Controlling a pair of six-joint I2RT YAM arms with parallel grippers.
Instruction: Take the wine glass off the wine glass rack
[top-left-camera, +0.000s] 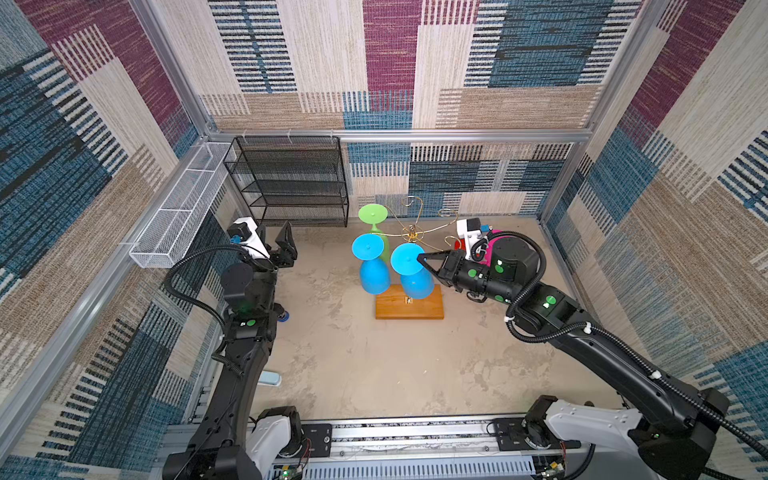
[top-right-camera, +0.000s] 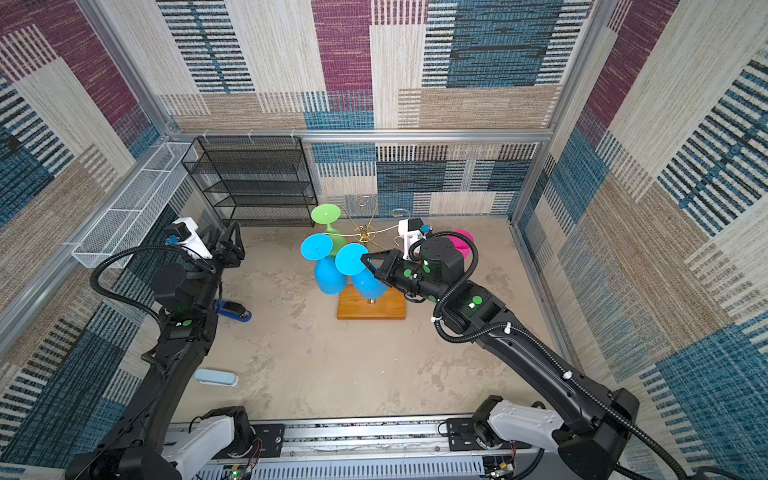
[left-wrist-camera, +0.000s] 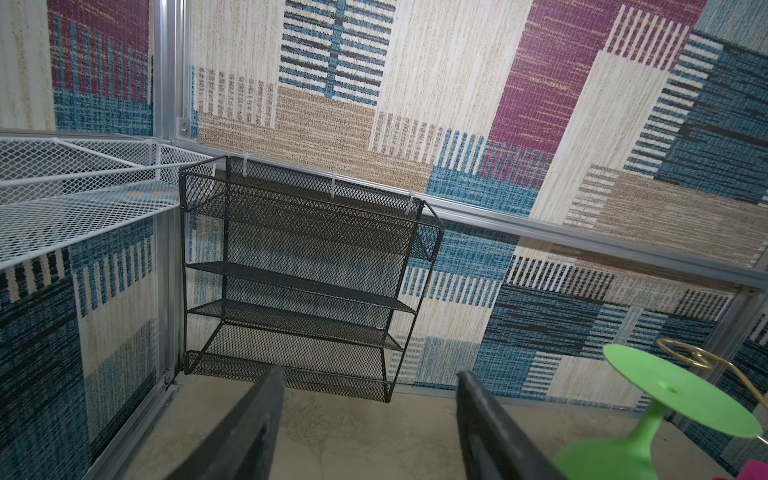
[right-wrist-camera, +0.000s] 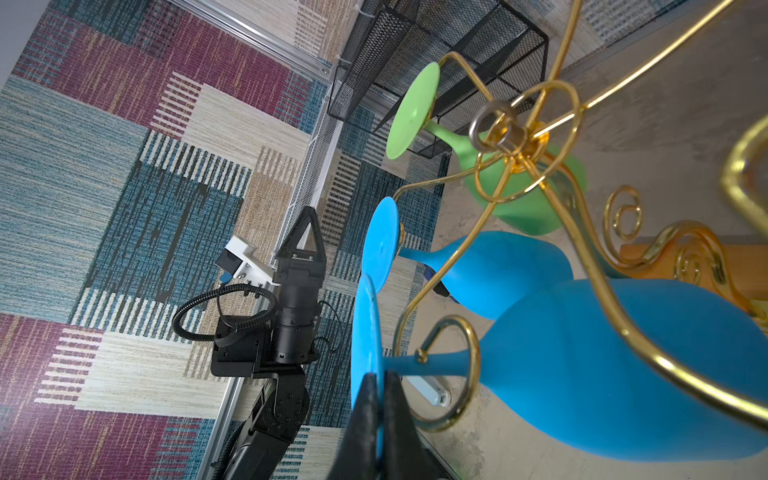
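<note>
A gold wire rack on a wooden base holds upside-down glasses: two blue, one green, with pink at the right. My right gripper is shut on the thin foot of the front blue glass, whose stem still sits in a wire loop in the right wrist view. The second blue glass hangs to its left. My left gripper is open and empty, held up at the left, apart from the rack.
A black mesh shelf stands at the back left, a white wire basket on the left wall. A light blue object lies at the front left. The front middle of the floor is clear.
</note>
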